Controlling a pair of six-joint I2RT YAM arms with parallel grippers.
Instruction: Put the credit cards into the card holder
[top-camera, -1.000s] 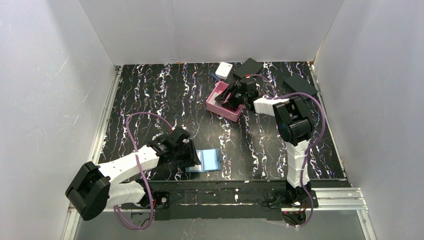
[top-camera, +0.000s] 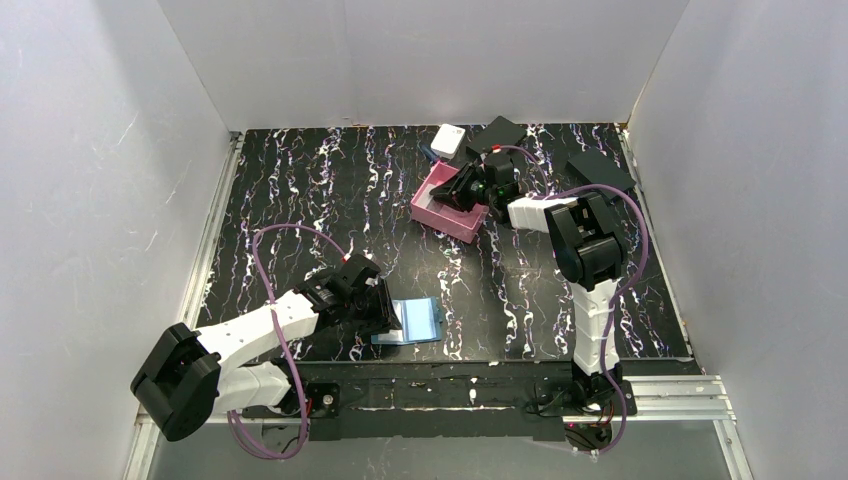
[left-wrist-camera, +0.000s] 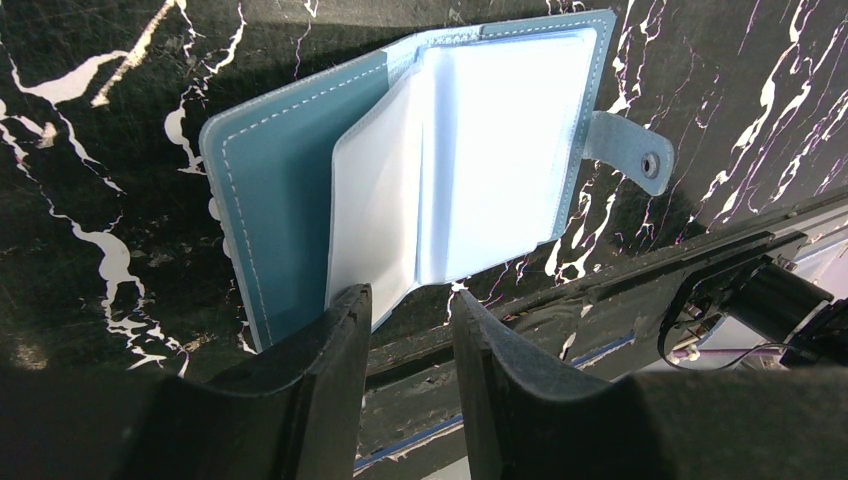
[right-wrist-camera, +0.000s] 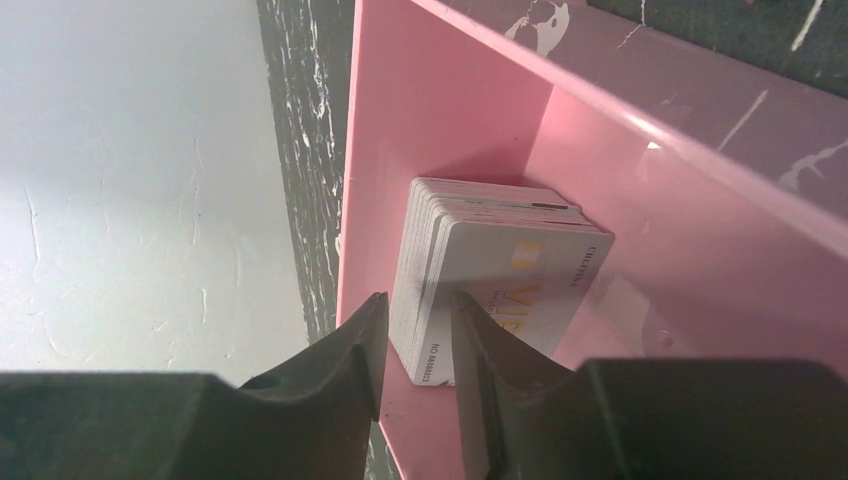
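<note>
The blue card holder (left-wrist-camera: 270, 190) lies unfolded near the table's front edge, its clear sleeves spread apart. One raised sleeve (left-wrist-camera: 378, 180) stands tilted beside a finger of my left gripper; whether they touch I cannot tell. That gripper is open, with a gap between its fingers. In the pink box (right-wrist-camera: 440, 110), a stack of credit cards (right-wrist-camera: 480, 250) leans against the wall, a grey VIP card in front. My right gripper reaches in over the stack, its fingers part open on either side of the stack's lower left part. Contact is unclear.
Behind the pink box lie a white box (top-camera: 448, 140) and a dark flat item (top-camera: 500, 134). Another dark flat block (top-camera: 600, 170) sits at the right. Between box and card holder the marble tabletop (top-camera: 340, 190) is free, as is its left side.
My right gripper's fingers have drawn closer together inside the pink box, which has shifted very slightly. The left arm and the card holder have stayed still.
</note>
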